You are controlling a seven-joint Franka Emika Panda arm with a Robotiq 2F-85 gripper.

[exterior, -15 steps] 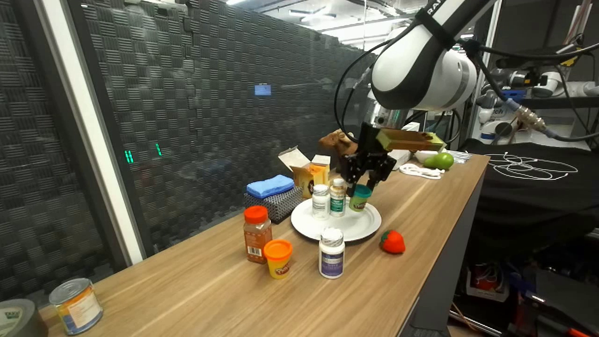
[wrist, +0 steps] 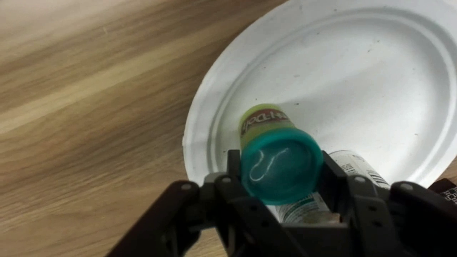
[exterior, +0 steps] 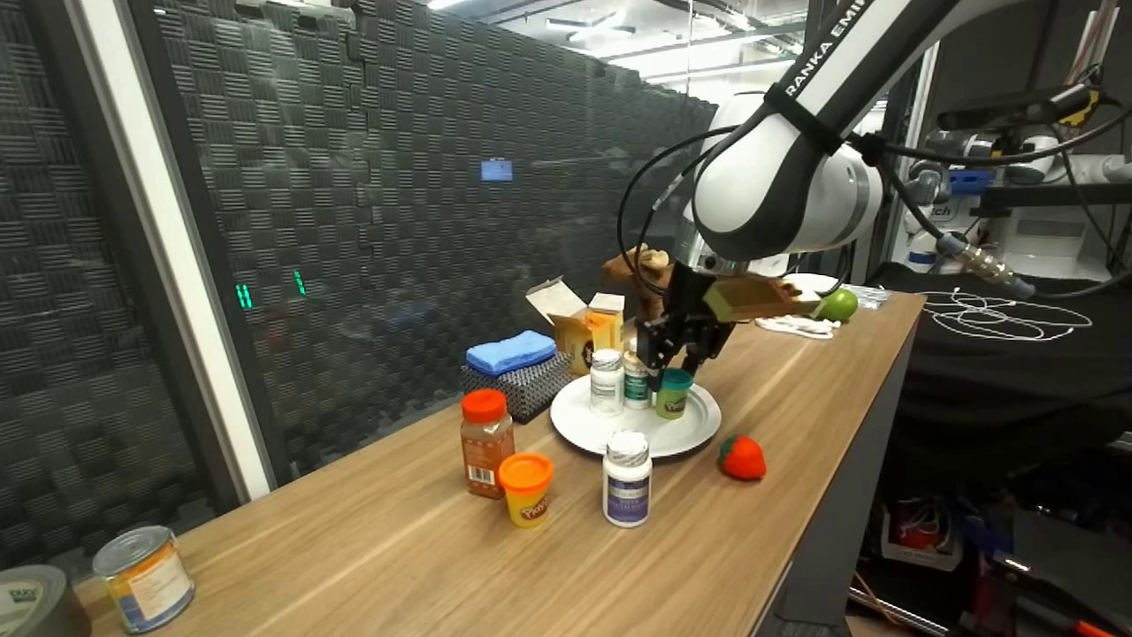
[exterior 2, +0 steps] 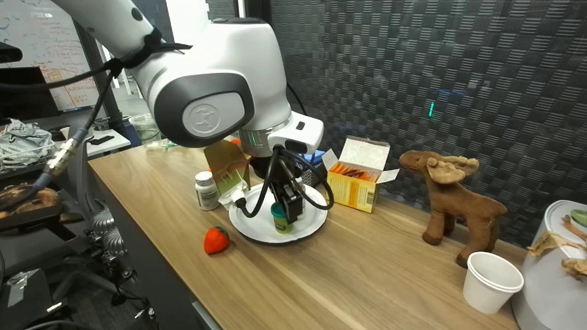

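Note:
A green Play-Doh tub (exterior: 671, 402) with a teal lid is over the white plate (exterior: 690, 430), close to its surface; whether its base touches is hard to tell. My gripper is shut on the tub, a finger on each side of the lid in the wrist view. Beside the tub on the plate stand a white-capped bottle (exterior: 606, 384) and a green-labelled bottle (exterior: 637, 384), the latter close to my finger. In exterior view 2 the tub (exterior 2: 281, 220) is at the plate's near side, and the arm mostly hides the bottles.
Around the plate are a red strawberry (exterior: 742, 457), a purple-labelled bottle (exterior: 627, 479), an orange-lidded tub (exterior: 526, 490), a spice jar (exterior: 485, 446) and an open yellow box (exterior 2: 355, 184). A plush moose (exterior 2: 448, 198) stands farther off. The plate's centre is bare.
The gripper and the green tub have moved slightly left and lower in exterior view 1, further in over the plate. The bottles and other objects stay where they were.

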